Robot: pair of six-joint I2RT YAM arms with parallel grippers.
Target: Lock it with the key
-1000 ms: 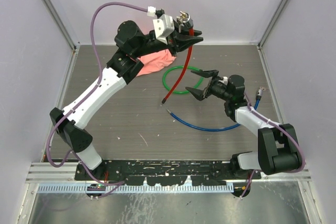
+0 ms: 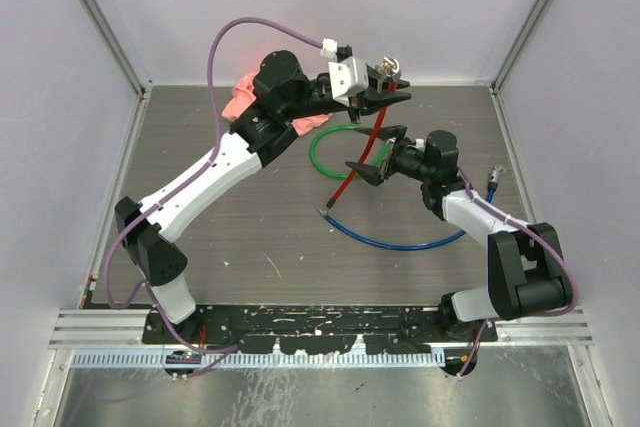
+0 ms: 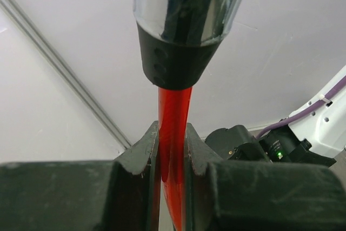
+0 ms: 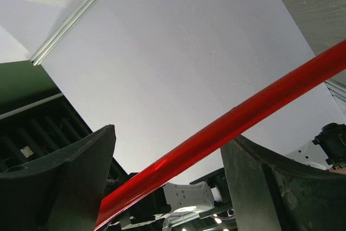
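A red cable lock hangs from my left gripper (image 2: 404, 90), which is shut on the red cable (image 2: 373, 135) just below its lock head (image 2: 389, 71). In the left wrist view the clear-and-black lock head (image 3: 175, 58) sits right above the fingers, with the cable (image 3: 173, 113) pinched between them. No key can be made out for certain. My right gripper (image 2: 356, 149) is open, its fingers on either side of the lower cable. The right wrist view shows the cable (image 4: 227, 125) running slantwise across the open fingers; contact with a finger cannot be told.
A green ring-shaped cable (image 2: 318, 161) and a blue cable (image 2: 395, 247) with its lock end (image 2: 492, 181) lie on the table. Pink cloth (image 2: 240, 97) lies at the back behind the left arm. The front left of the table is clear.
My left gripper has moved right and a little towards the front, carrying the red cable lock. The cable now passes between the right gripper's fingers, which moved slightly left.
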